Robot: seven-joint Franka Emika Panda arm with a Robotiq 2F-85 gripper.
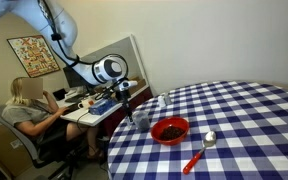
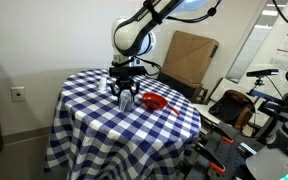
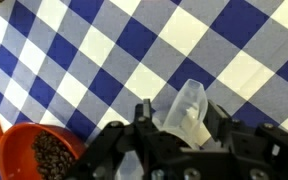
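A greyish, see-through cup (image 1: pixel 141 121) stands on the checked tablecloth, left of the red bowl (image 1: pixel 170 130). My gripper (image 1: pixel 130 117) is down at table height beside this cup. In the wrist view the cup's pale rim (image 3: pixel 190 100) shows between the two fingertips of my gripper, which stand part-way apart. Whether they press on the cup cannot be made out. Dark beans or similar pieces (image 3: pixel 52 155) lie in the bowl. From the other side, the gripper (image 2: pixel 126 92) comes down over the cup (image 2: pixel 126 103).
A red-handled spoon (image 1: pixel 199 152) lies right of the bowl. A small white object (image 1: pixel 164 99) stands farther back on the cloth. The right part of the table (image 1: pixel 269 125) is bare. Someone sits at a desk behind the arm, at the left.
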